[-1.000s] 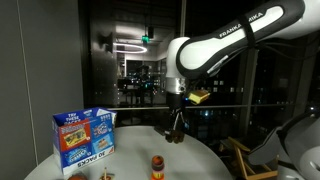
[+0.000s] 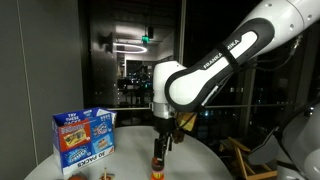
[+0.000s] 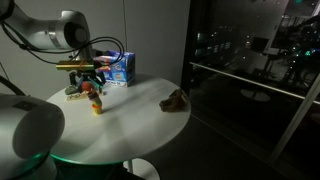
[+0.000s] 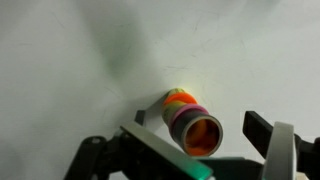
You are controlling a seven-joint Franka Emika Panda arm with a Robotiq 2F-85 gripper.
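Note:
A small orange bottle-like item [image 2: 158, 171] with a dark rim stands upright on the round white table [image 3: 140, 135]. My gripper [image 2: 165, 138] hangs above it, open, pointing down. From the wrist view, the dark ring-shaped top of the orange item [image 4: 197, 132] lies between the spread fingers, with its orange and yellow body leaning away in perspective. Nothing is gripped. In the second exterior view the same item [image 3: 97, 107] sits just below the hand. Whether the fingertips reach down to its rim is hard to tell.
A blue and red snack box [image 2: 86, 140] stands on the table's left side in the first exterior view. A brown lumpy object [image 3: 174, 102] lies near the table edge in the second exterior view. Much of the front table is clear.
The arm has moved left and down in the first exterior view, bringing the gripper from the item's upper right to above it. The orange item has not moved.

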